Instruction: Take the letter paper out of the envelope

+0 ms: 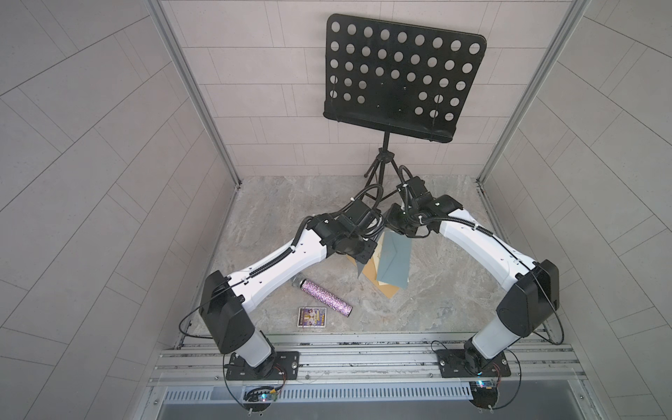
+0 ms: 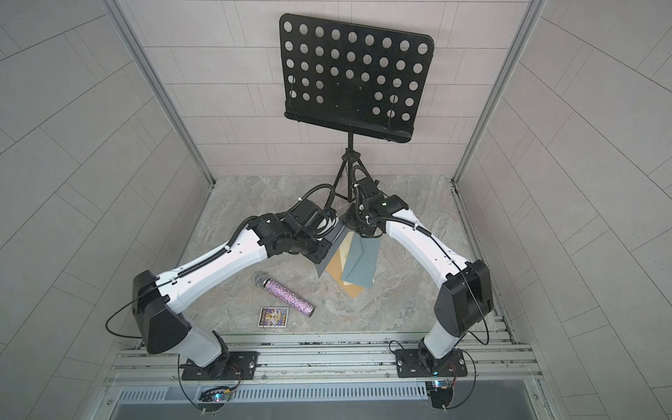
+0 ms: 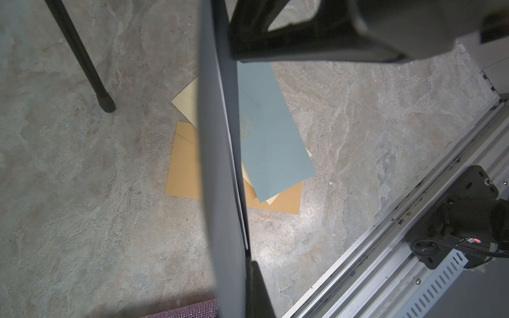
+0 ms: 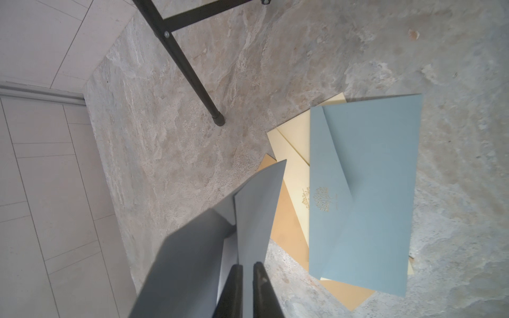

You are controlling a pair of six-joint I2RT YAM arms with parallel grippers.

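A dark grey envelope (image 3: 220,175) stands on edge in the air between my arms. My left gripper, at the bottom of the left wrist view, is shut on its lower end. Folded panels of the envelope (image 4: 257,212) show in the right wrist view, with a paler strip (image 4: 226,259) inside the fold; whether that is the letter paper I cannot tell. At the envelope's other end, my right gripper is slightly open, its narrow fingers apart at the grey panel. Contact with the paper is unclear. Both grippers' tips are hidden in the top views.
On the floor below lie overlapping envelopes: blue-grey (image 4: 371,196), cream (image 4: 291,143) and orange (image 4: 344,294). A glittery pink microphone (image 1: 326,297) and a small picture card (image 1: 311,317) lie front left. The black music stand (image 1: 402,77) rises behind, its legs near my grippers.
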